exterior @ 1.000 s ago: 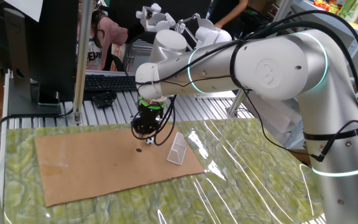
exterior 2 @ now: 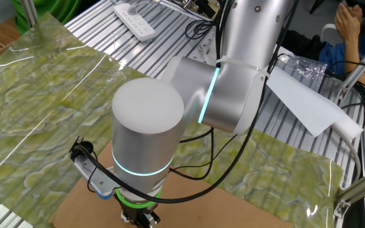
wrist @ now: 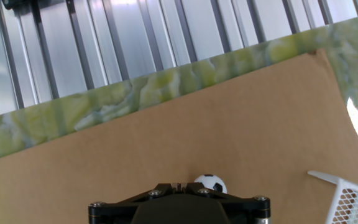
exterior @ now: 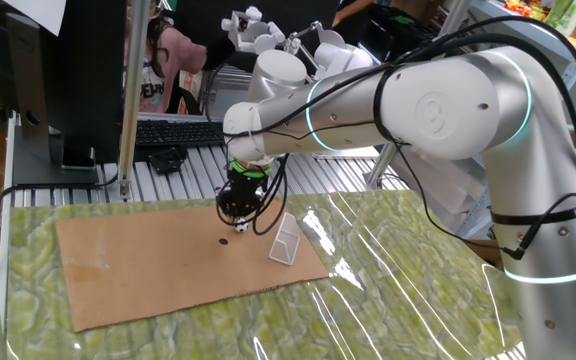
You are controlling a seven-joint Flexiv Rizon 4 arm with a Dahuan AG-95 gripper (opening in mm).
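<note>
A small black-and-white ball (wrist: 211,182) lies on the brown cardboard (wrist: 241,124), its lower part hidden behind my gripper in the wrist view. The fingers look closed together, with nothing showing between them; the ball is just right of their tips. Whether they touch it cannot be told. A white toy goal with a mesh side (wrist: 348,204) stands farther right in that view. From exterior view 1, the gripper (exterior: 236,217) points down above the ball (exterior: 242,227), with the goal (exterior: 285,240) to the right. Exterior view 2 hides ball and goal behind the arm.
A dark spot (exterior: 223,241) marks the cardboard near the ball. Green marbled sheeting (exterior: 388,290) surrounds the board. Behind it are metal slats and a keyboard (exterior: 178,133). The board's left half is clear.
In exterior view 1, the arm and gripper have shifted slightly to the right, toward the goal side. Ball and goal look unmoved.
</note>
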